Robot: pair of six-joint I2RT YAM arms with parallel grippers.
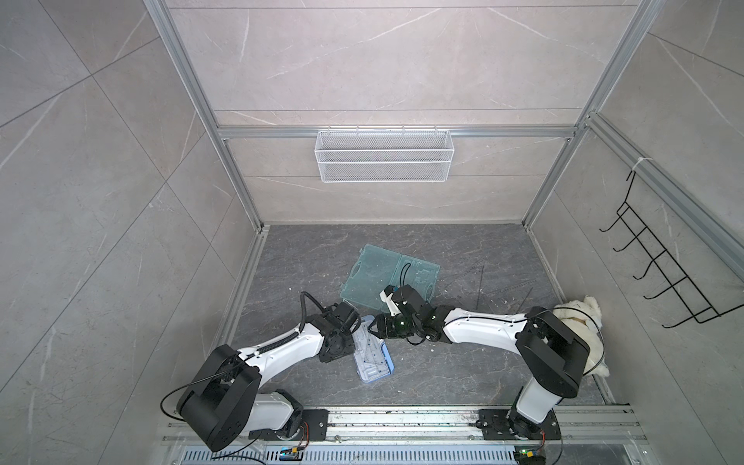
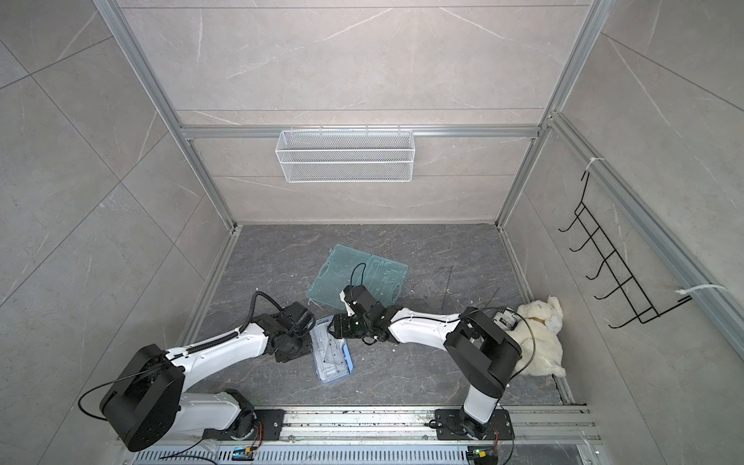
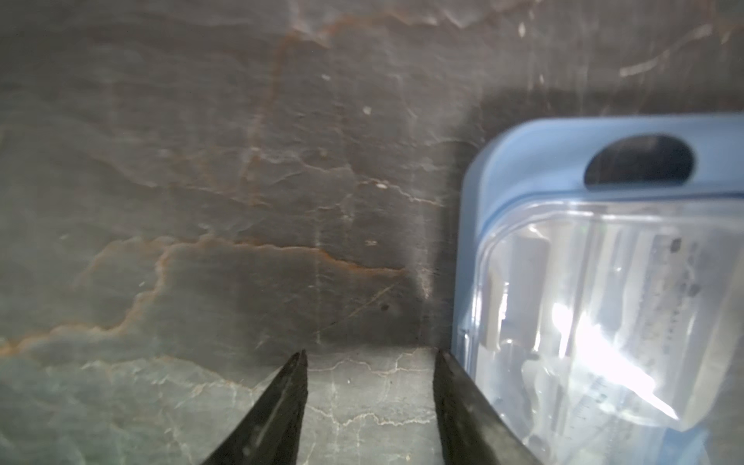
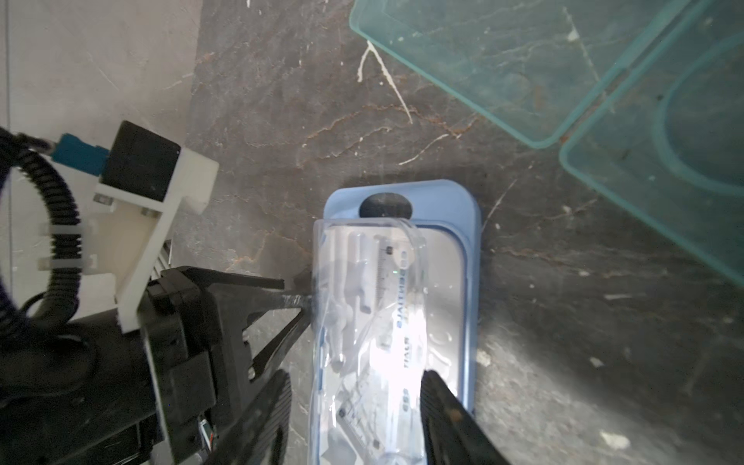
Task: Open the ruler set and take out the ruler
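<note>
The ruler set (image 1: 370, 352), a clear plastic case with a blue backing, lies on the floor between my grippers. In the right wrist view its clear cover (image 4: 368, 286) sits shifted left on the backing, with the printed ruler (image 4: 395, 325) seen through it. My left gripper stands part open at the set's left edge, nothing clearly held; in the right wrist view its fingers reach that edge. My right gripper is open over the case, nothing visibly gripped.
An open teal translucent case (image 1: 372, 271) lies behind the set. A white plush toy (image 2: 542, 348) rests at the right wall, beside a hanging black hook rack (image 2: 627, 279). A white wire basket (image 1: 383, 155) hangs on the back wall.
</note>
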